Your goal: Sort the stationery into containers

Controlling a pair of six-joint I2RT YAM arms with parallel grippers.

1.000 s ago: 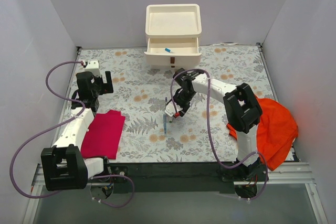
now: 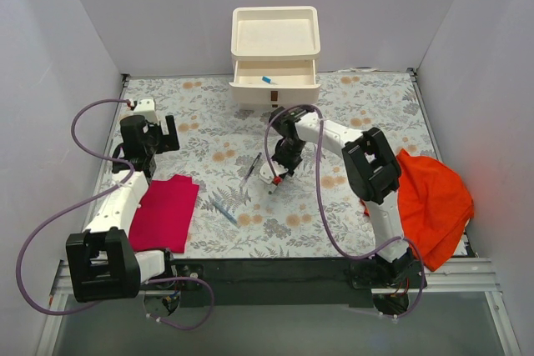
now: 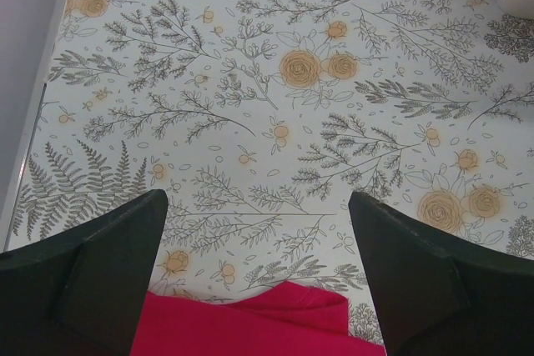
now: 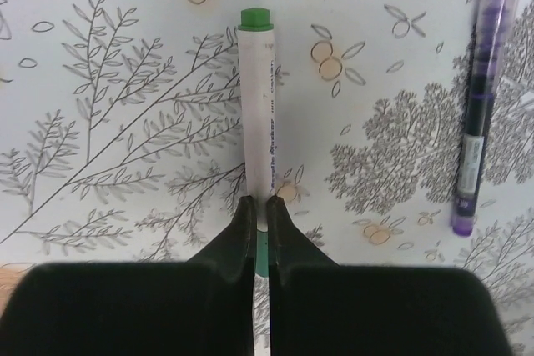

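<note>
My right gripper [image 2: 279, 179] is low over the table, shut on a white marker [image 4: 257, 106] with a green end, seen lengthwise between its fingertips. Beside it lies a purple pen [image 4: 473, 147], slimmer and partly see-through. In the top view the purple pen [image 2: 250, 170] and a light-blue pen [image 2: 224, 212] lie left of that gripper. A cream drawer box [image 2: 274, 97] at the back stands with its drawer out and a small blue item [image 2: 269, 80] inside. My left gripper [image 2: 167, 135] is open over bare patterned table on the left, empty between its fingers.
A crimson cloth [image 2: 163, 214] lies at the front left, an orange-red cloth [image 2: 434, 206] at the right. Walls close in on both sides and behind. The table's middle left and back right are mostly free.
My right gripper has shifted slightly left, and the two loose pens beside it now lie slanted, the blue one moved leftward. The left arm is nearly still.
</note>
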